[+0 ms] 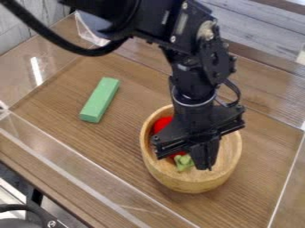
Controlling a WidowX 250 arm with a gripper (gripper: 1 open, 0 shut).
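Observation:
The black gripper (199, 138) hangs low over a light wooden bowl (191, 178), covering much of its inside. Behind it, a red object (163, 125) with a green top (184, 161) lies in the bowl, mostly hidden. The gripper looks shut; whether anything is between its fingers is hidden.
A green block (100, 100) lies on the wooden table (71, 142) left of the bowl. The table's near-left edge borders a darker area. There is free table around the block and right of the bowl.

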